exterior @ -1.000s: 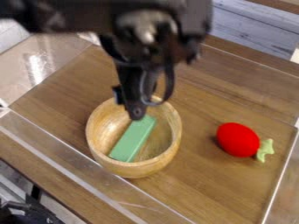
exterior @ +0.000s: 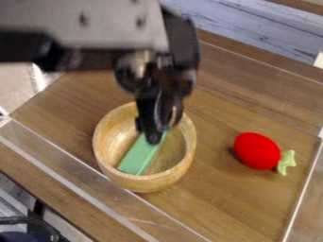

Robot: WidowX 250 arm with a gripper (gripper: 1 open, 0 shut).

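Observation:
A wooden bowl [exterior: 172,174] sits on the wooden table, with a green bar [exterior: 135,156] lying inside it. My gripper [exterior: 161,118] hangs from the top of the view over the back part of the bowl, blurred and dark, open, its tip just above the upper end of the green bar. Whether it touches the bar I cannot tell.
A red radish-like toy [exterior: 256,150] with a pale green top lies to the right of the bowl on the table [exterior: 259,203]. The table has free room behind and right of the bowl. Metal edges run along the near left and the right.
The arm's upper body has shifted and now looks more blurred. The gripper's tip has moved slightly right and lower over the bowl. Bowl, bar and red toy stay put.

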